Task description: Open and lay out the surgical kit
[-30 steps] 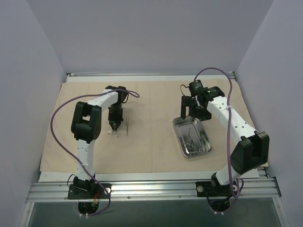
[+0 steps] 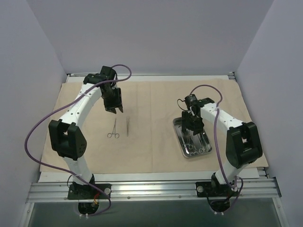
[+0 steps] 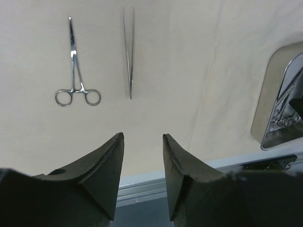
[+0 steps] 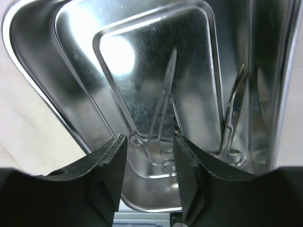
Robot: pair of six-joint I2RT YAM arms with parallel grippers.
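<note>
On the beige drape at left lie a hemostat and, right of it, slim tweezers, apart and parallel. My left gripper is raised above them, fingers apart with nothing between. The steel tray on the right holds several scissor-like instruments, among them long scissors and a dark-jointed instrument along one side. My right gripper hangs over the tray, fingers apart, above the instruments' ring handles, which it partly hides.
The drape is bare in the middle and along its front left. Walls bound the workspace at the sides and back. A metal rail runs along the front edge.
My left gripper has risen away from the hemostat, leaving it on the drape. My right gripper has moved lower over the tray.
</note>
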